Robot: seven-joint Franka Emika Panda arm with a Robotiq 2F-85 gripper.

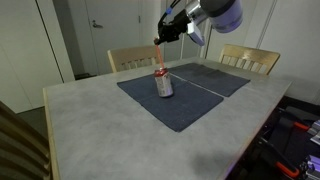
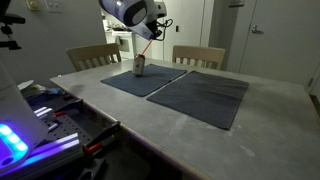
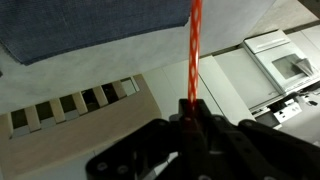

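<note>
A red-and-white can (image 1: pixel 163 83) stands on the dark mat nearer the table's middle, and it also shows as a small can (image 2: pixel 138 66) in exterior view 2. An orange-red straw (image 1: pixel 159 55) rises from the can's top, slightly tilted. My gripper (image 1: pixel 160 41) is above the can, shut on the straw's upper part. In the wrist view the straw (image 3: pixel 195 50) runs up from between the dark fingers. The can is out of the wrist view. Whether the straw's lower end is inside the can or just at its top cannot be told.
Two dark mats lie on the table, one under the can (image 1: pixel 190 108) and another beside it (image 1: pixel 210 78). Chairs (image 1: pixel 135 57) stand along the far side. The table's near part is bare.
</note>
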